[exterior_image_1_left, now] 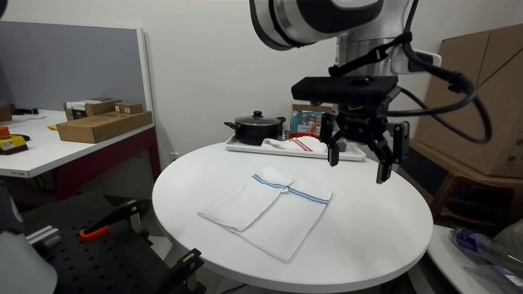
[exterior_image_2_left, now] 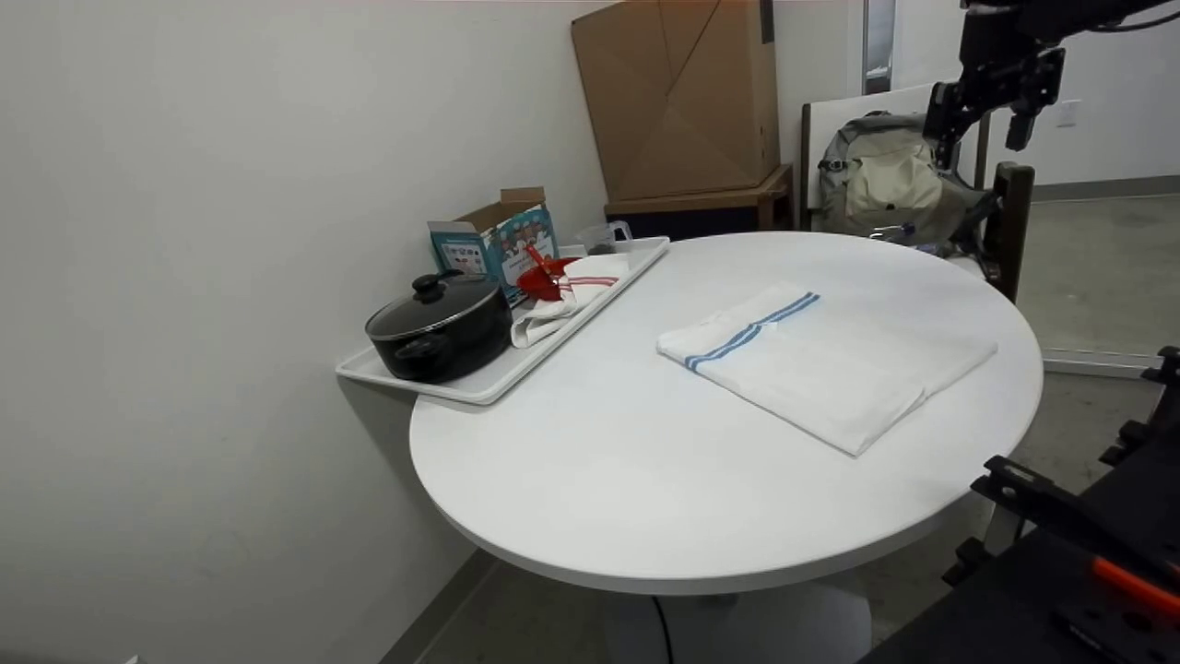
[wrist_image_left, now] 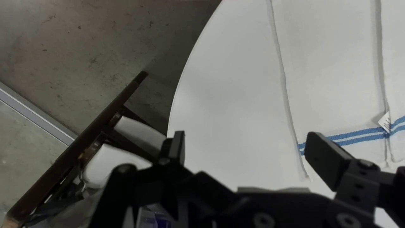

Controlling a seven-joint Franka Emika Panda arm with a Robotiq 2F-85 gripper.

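A white towel with blue stripes (exterior_image_1_left: 274, 215) lies flat and partly folded on the round white table (exterior_image_1_left: 377, 230). One flap covers part of it, and a small tag shows by the stripes in the wrist view. My gripper (exterior_image_1_left: 359, 169) hangs in the air above the table, to the right of the towel, its fingers wide apart and nothing between them. From the other side, the gripper (exterior_image_2_left: 985, 138) appears at the upper right, clear of the towel (exterior_image_2_left: 830, 365). In the wrist view the towel (wrist_image_left: 330, 76) is on the right, partly hidden by a finger (wrist_image_left: 328, 159).
A white tray (exterior_image_2_left: 503, 382) at the table's wall side holds a black lidded pot (exterior_image_2_left: 437, 337), a red-striped cloth (exterior_image_2_left: 592, 282), a red pan and a clear cup. A box (exterior_image_2_left: 520, 238) stands behind. The table around the towel is bare.
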